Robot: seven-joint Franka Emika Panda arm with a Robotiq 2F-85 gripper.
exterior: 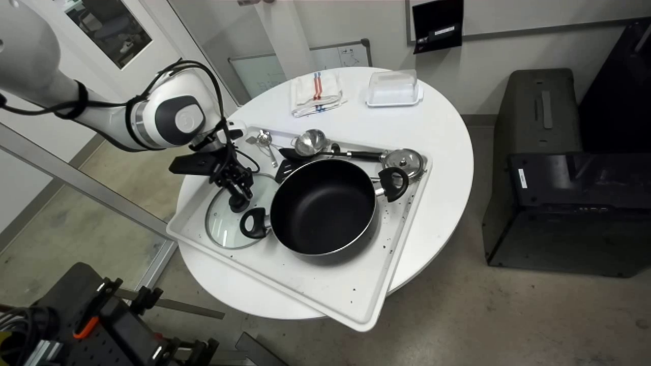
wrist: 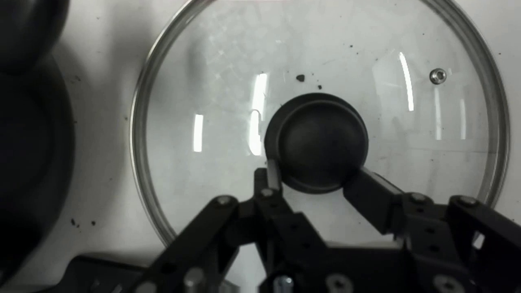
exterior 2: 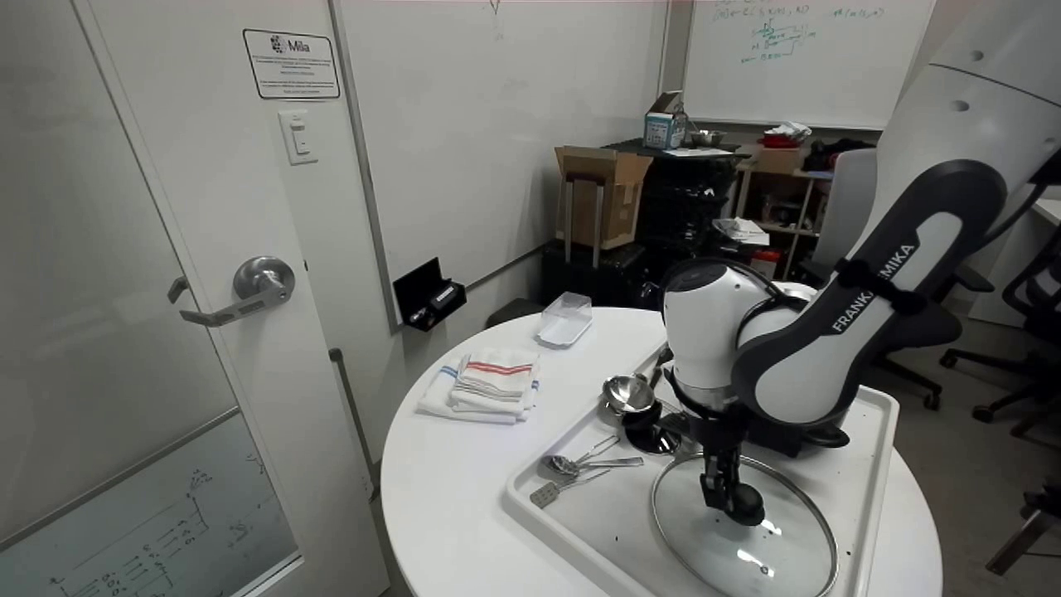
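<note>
A round glass lid [wrist: 215, 195] with a metal rim lies flat on the white tray [exterior: 360, 314], left of the black pot [exterior: 323, 207] in exterior view 1. At its centre stands a black round knob [wrist: 322, 141]. My gripper is down at the knob, with one finger [wrist: 273, 176] by its left side and the other finger [wrist: 373, 195] by its right in the wrist view. The fingers are parted by about the knob's width. Whether both pads press on it is hidden by the overlap.
Close beside the lid is a pot handle [exterior: 253, 223]. Small metal utensils [exterior 2: 587, 466], a metal bowl [exterior 2: 628, 394] and a small lidded pan [exterior: 403, 161] are along the tray's back. Folded towels [exterior 2: 487, 383] and a clear-lidded dish [exterior: 393, 91] rest on the table behind.
</note>
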